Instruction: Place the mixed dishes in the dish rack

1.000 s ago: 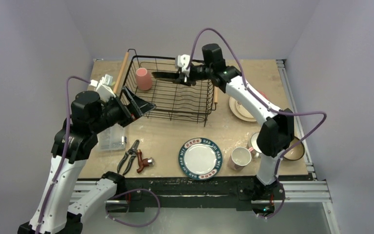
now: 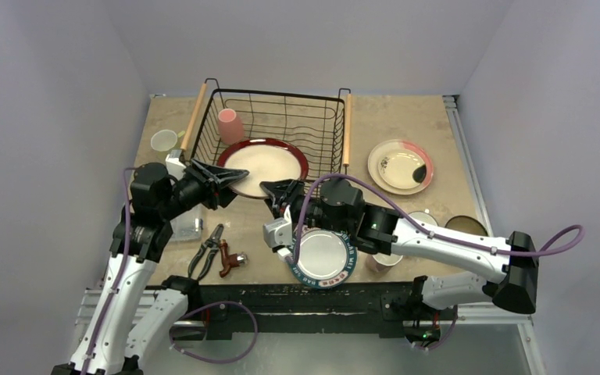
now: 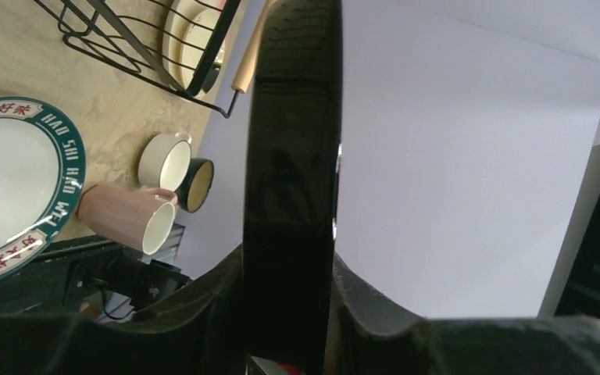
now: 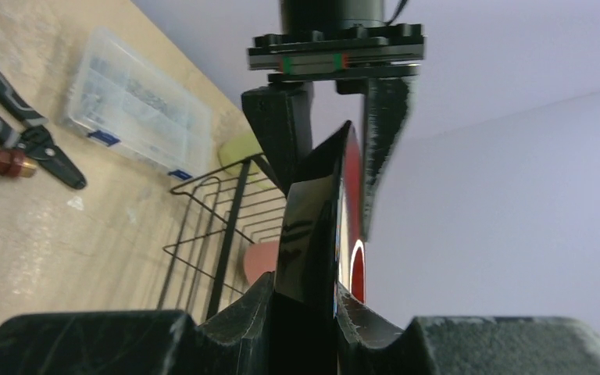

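A red-rimmed plate (image 2: 262, 162) is held between my grippers above the front of the wire dish rack (image 2: 297, 117); it appears edge-on as a dark band in both wrist views. My right gripper (image 2: 275, 187) is shut on it. My left gripper (image 2: 231, 181) is at the plate's left edge with fingers partly open around it; whether it grips is unclear. A pink cup (image 2: 230, 125) stands in the rack. A teal-rimmed plate (image 2: 321, 269) lies in front, and stacked plates (image 2: 391, 164) lie right of the rack.
Mugs (image 3: 125, 215) and bowls (image 2: 466, 226) sit at front right, partly behind the right arm. Pruning shears (image 2: 203, 254), a brown tap fitting (image 2: 228, 262) and a clear box (image 4: 133, 101) lie at left. Walls surround the table on three sides.
My right gripper has brought the plate forward from over the rack, turning it to show its face from above. My left gripper has moved right to meet the plate's edge.
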